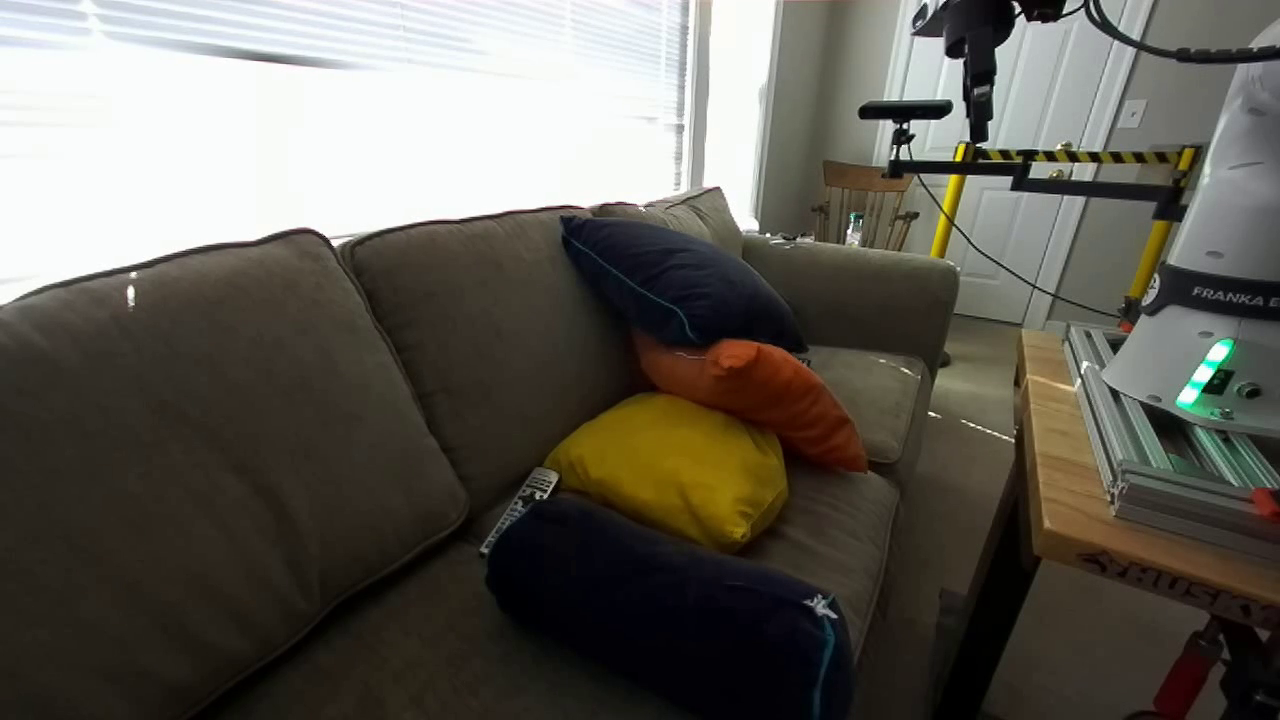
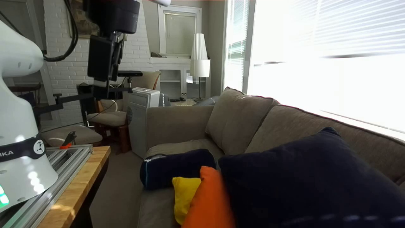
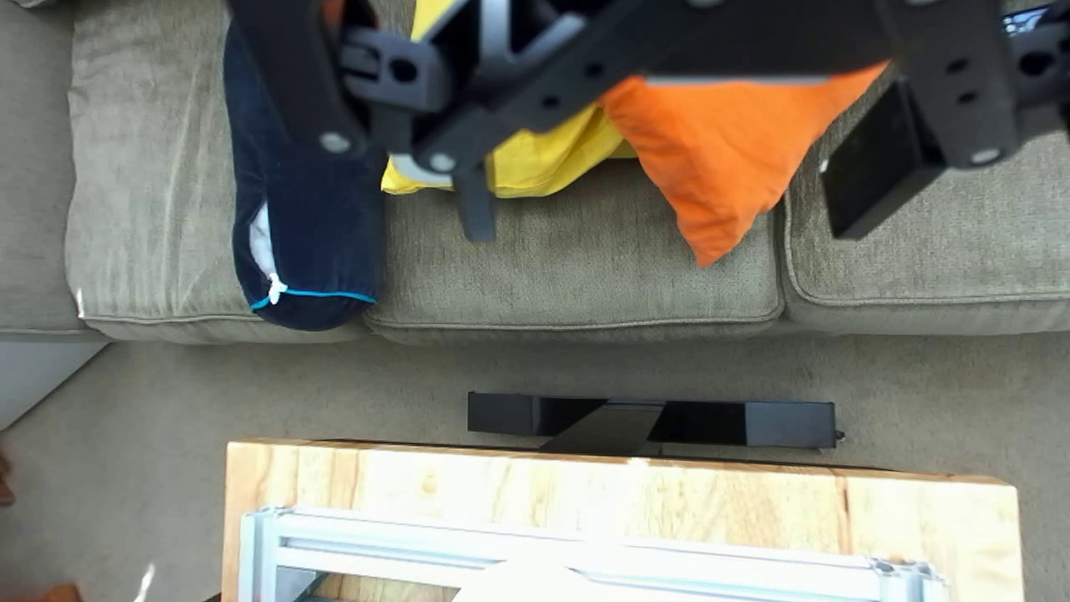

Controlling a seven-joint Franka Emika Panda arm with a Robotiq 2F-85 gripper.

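My gripper is open, its fingers wide apart and nothing between them in the wrist view. It hangs high above the sofa and table level in exterior view 1, pointing down. On the grey-brown sofa lie a navy bolster (image 1: pixel 672 606), a yellow pillow (image 1: pixel 672 462), an orange pillow (image 1: pixel 768 390) and a square navy pillow (image 1: pixel 684 282) leaning on the orange one. A pale remote control (image 1: pixel 519 510) rests between the bolster's far end and the sofa back. Gripper parts hide much of the yellow pillow in the wrist view.
A wooden table (image 1: pixel 1044 480) carrying the arm's base stands in front of the sofa, with a strip of floor between. A camera on a bracket (image 1: pixel 906 110) juts out beside the table. The sofa's near seat, left of the bolster (image 3: pixel 150 201), is bare.
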